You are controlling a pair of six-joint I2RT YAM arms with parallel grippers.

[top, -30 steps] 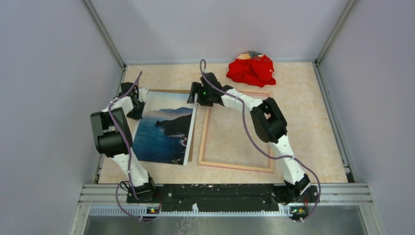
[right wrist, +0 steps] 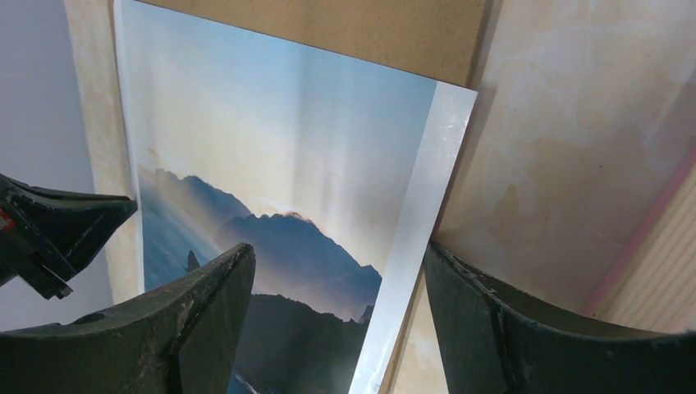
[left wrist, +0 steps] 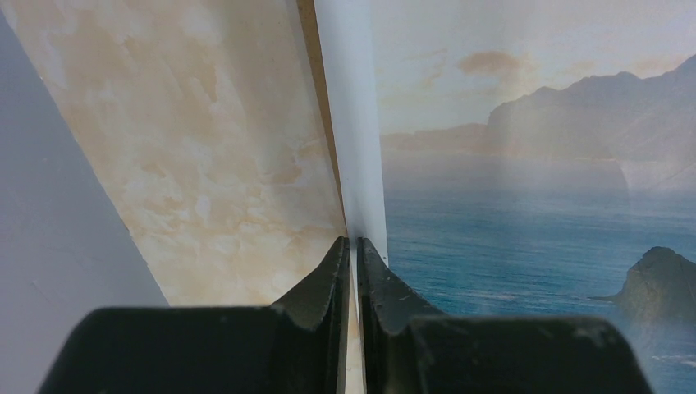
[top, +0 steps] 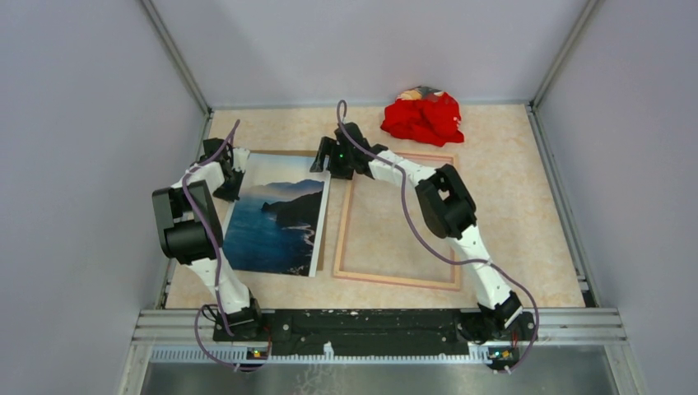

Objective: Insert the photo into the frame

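Observation:
The photo [top: 276, 222], a seascape with white side borders, lies flat on a brown backing board [top: 322, 247] at the table's left. To its right rests the empty wooden frame [top: 395, 281]. At the photo's left edge is my left gripper, its fingertips almost together with a thin gap, one over the white border; whether they pinch the edge cannot be told. My right gripper stands open near the photo's top right corner, one finger [right wrist: 234, 275] above the picture and the other [right wrist: 447, 271] just outside its right border.
A red cloth [top: 424, 118] lies at the back of the table. The right arm [top: 444, 202] reaches across the frame. Bare tabletop [top: 514, 214] shows to the right, and a grey wall [left wrist: 57, 213] stands close to the left gripper.
My right gripper has shifted slightly left along the top view, further over the photo's top right corner. The left arm, photo and frame look unmoved.

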